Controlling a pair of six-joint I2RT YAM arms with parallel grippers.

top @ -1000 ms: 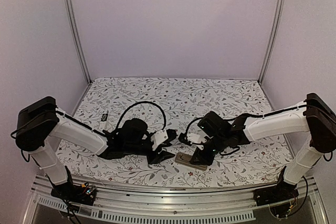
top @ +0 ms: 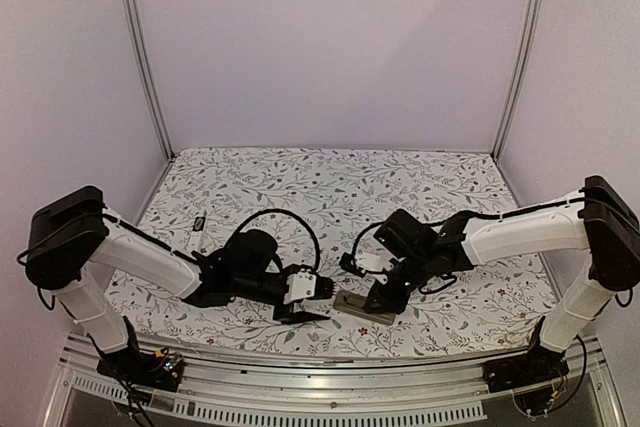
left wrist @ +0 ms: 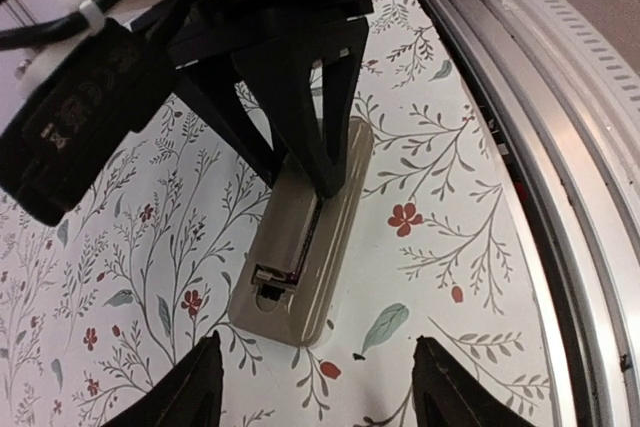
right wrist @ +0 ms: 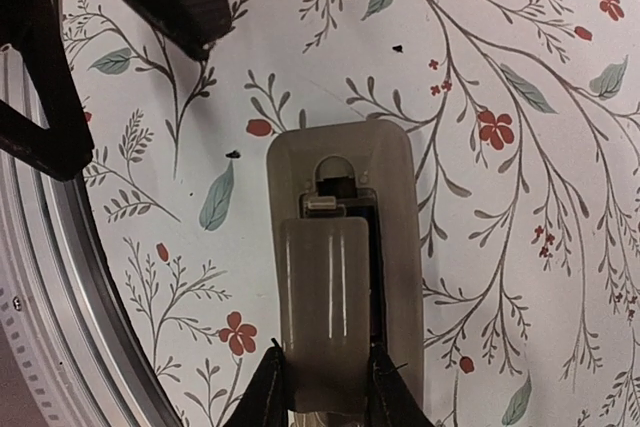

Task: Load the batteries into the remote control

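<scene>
The grey-brown remote control [top: 352, 306] lies back up on the table, its battery slot uncovered. In the right wrist view, a battery [right wrist: 325, 297] lies lengthwise in the slot of the remote [right wrist: 402, 247], with a dark gap along one side. My right gripper is shut on the battery, one finger on each side. Whether the battery is fully seated, I cannot tell. In the left wrist view, my left gripper stands open and empty just off the remote's near end [left wrist: 275, 322]. A metal contact [left wrist: 275, 279] shows at that end of the slot.
A small dark-and-white object [top: 199, 222] lies at the table's left. The metal rail [top: 330, 372] runs along the front edge, close to the remote. Behind both arms, the patterned tabletop [top: 330, 182] is clear.
My left gripper has turned and shifted toward the front, so its fingers now point toward the remote's left end. The right arm and the remote stay almost where they were.
</scene>
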